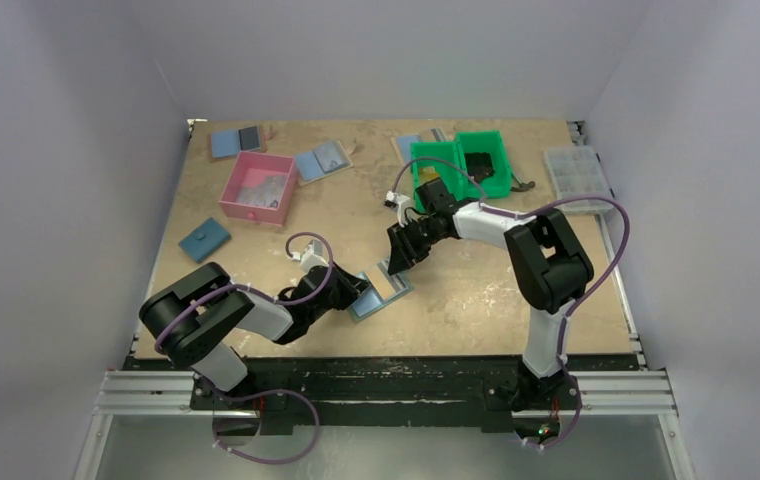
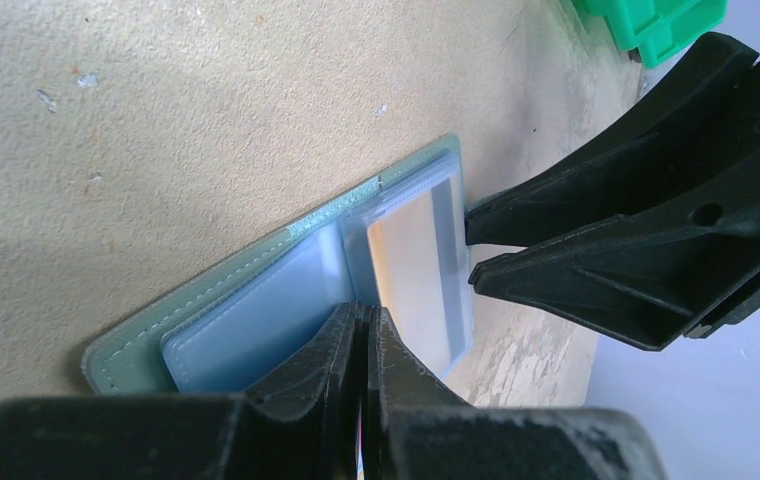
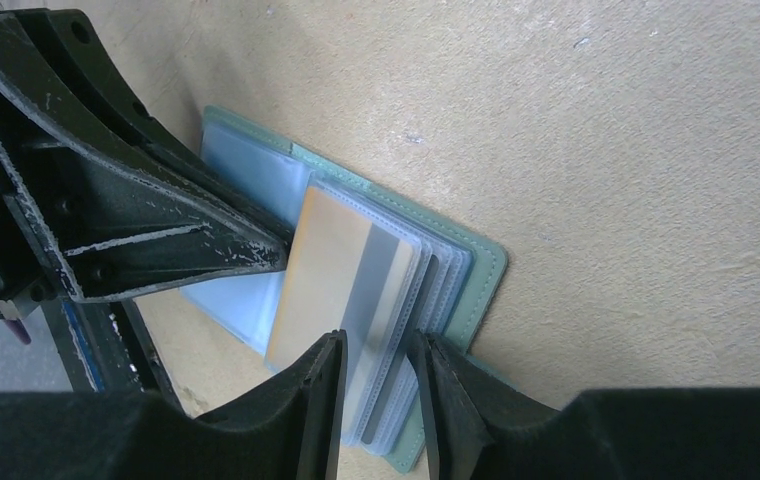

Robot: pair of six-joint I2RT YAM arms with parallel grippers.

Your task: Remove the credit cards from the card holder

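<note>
The light blue card holder (image 1: 372,302) lies open on the table between my grippers. Its plastic sleeves (image 3: 241,170) hold a pale cream card (image 3: 321,280) with a grey stripe. In the left wrist view my left gripper is shut at the holder; what lies between its fingers is hidden. My right gripper is at the other end, its fingers part open over the edges of the card and sleeves, tips low against them.
A pink box (image 1: 231,200), green bins (image 1: 496,175), a clear organizer (image 1: 576,175) and other holders (image 1: 326,160) stand toward the back. A closed blue holder (image 1: 204,238) lies at left. Bare table surrounds the grippers.
</note>
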